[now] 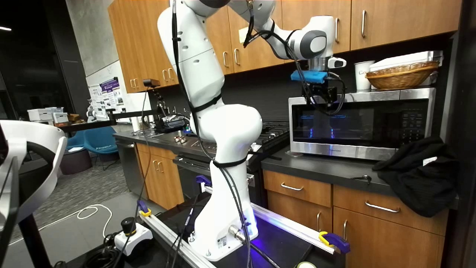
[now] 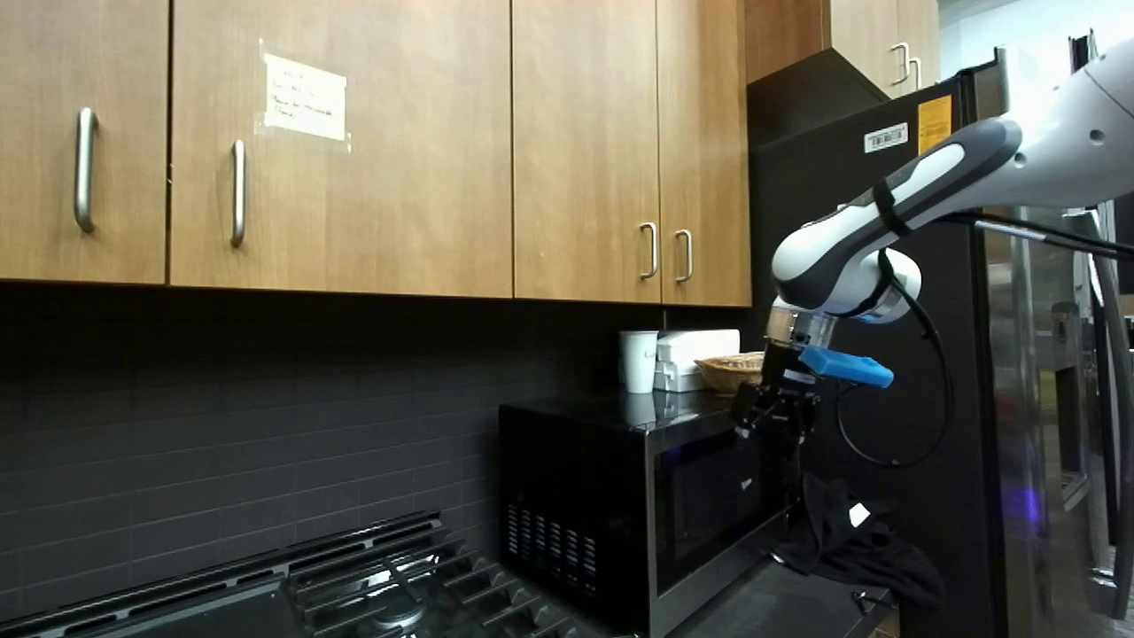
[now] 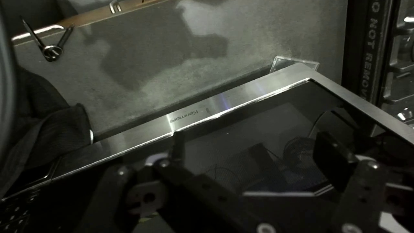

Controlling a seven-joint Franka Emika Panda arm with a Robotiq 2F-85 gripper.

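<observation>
In exterior view 1 my gripper (image 1: 323,103) hangs in front of the upper left part of the steel-framed microwave (image 1: 357,150), whose door looks closed. The wrist view shows the gripper's dark fingers (image 3: 336,157) spread wide, nothing between them. Below them lies the dark glass of the microwave door, with its Kenmore-marked steel edge running diagonally. From the side, in exterior view 2, the gripper (image 2: 771,425) is close to the microwave's front; whether it touches cannot be told.
A wicker basket (image 1: 402,76) and a white cup (image 1: 363,75) stand on top of the microwave. Black cloth (image 1: 421,172) drapes over the counter (image 1: 321,169) at the right, near a small dark tool (image 1: 361,178). The stove (image 2: 393,595) lies left of the microwave. Wooden cabinets (image 1: 401,18) hang above.
</observation>
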